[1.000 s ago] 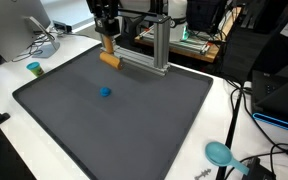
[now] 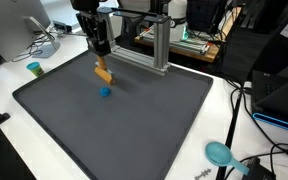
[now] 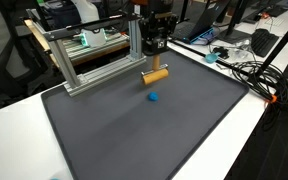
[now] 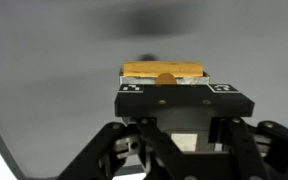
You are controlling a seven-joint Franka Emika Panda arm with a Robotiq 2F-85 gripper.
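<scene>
My gripper (image 3: 156,49) is shut on the handle of a wooden hammer (image 3: 155,75), which hangs head down below it. The hammer's light wooden head lies crosswise; in the wrist view, part of the wooden hammer (image 4: 162,69) shows just beyond the gripper. A small blue object (image 2: 105,91) rests on the dark board, slightly nearer the exterior view 1 camera than the hammer (image 2: 103,75), with a gap between them in both exterior views. Whether the head touches the board I cannot tell. The wrist view does not show the blue object.
The dark board (image 3: 154,135) is mostly bare. Beside it stands a metal frame (image 3: 99,72). A green cup (image 2: 35,69) is at the far left, and a turquoise object (image 2: 222,156) lies on the white table. Cables lie beyond the board.
The gripper has carried the hammer towards the exterior view 1 camera and slightly left, closer to the blue object. The blue object has stayed put.
</scene>
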